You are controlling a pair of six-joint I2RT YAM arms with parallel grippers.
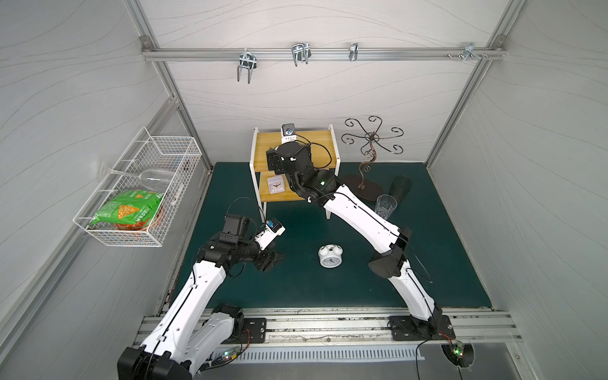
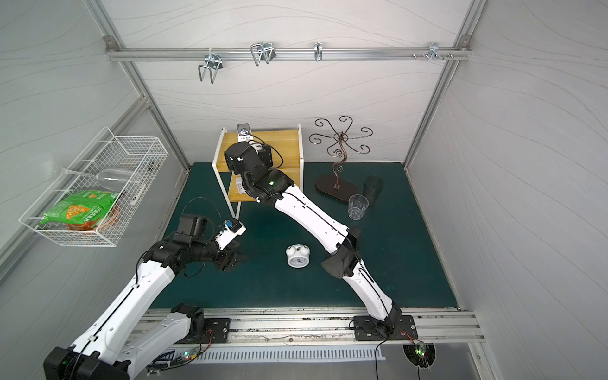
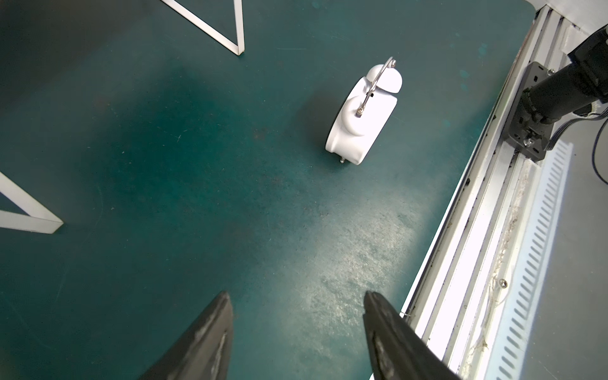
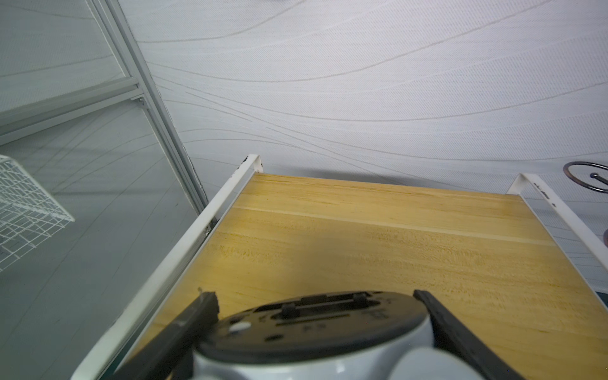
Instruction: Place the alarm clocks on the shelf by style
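In the right wrist view a white clock with a dark back (image 4: 310, 329) sits between the fingertips of my right gripper on the wooden upper shelf (image 4: 380, 234); the gripper stands open, though contact with the clock is unclear. A pale square clock (image 1: 276, 184) is on the lower shelf, partly hidden in the top right view. A white twin-bell alarm clock (image 3: 364, 110) stands on the green table, in front of the shelf. My left gripper hangs open over the table, left of that clock, with nothing between its fingers.
A wire basket (image 1: 136, 237) with a green bag is on the left wall. Right of the shelf stand a metal ornament (image 1: 371, 137), a clear glass (image 2: 357, 206) and a dark cup (image 2: 373, 187). Front table space around the twin-bell clock is mostly clear.
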